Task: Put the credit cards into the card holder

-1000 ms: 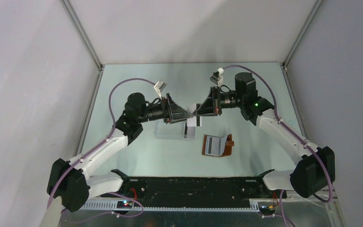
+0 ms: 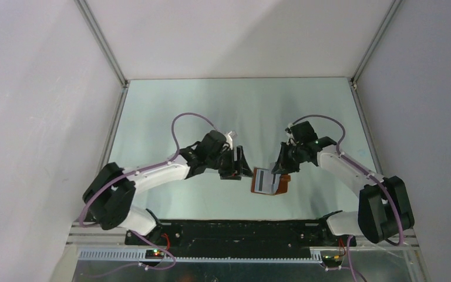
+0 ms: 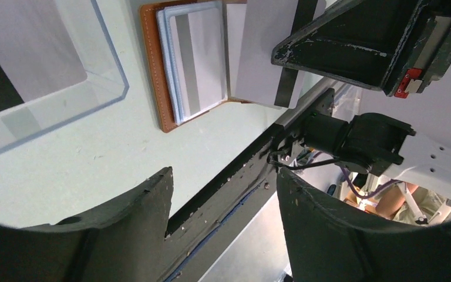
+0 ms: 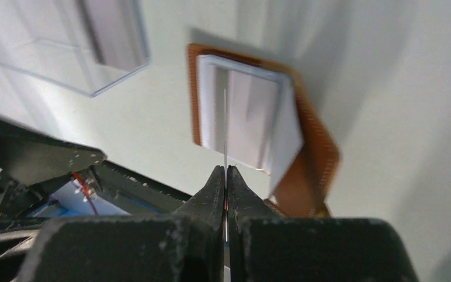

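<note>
The brown card holder (image 3: 152,64) lies open on the table, with clear sleeves (image 4: 241,111). My right gripper is shut on a grey, black-striped card, held above the holder and edge-on in the right wrist view. My left gripper stands open with empty fingers, just left of the holder in the top view (image 2: 238,164). A clear tray (image 3: 94,111) holding grey cards (image 3: 29,47) lies beside the holder, largely hidden under the left arm in the top view.
The black front rail (image 2: 241,232) runs along the near table edge. The back of the table (image 2: 235,97) and its right part are clear. Side walls stand at left and right.
Both grippers have moved down and toward the front. The right one has carried the card rightward over the holder; the left has moved right and no longer meets the card.
</note>
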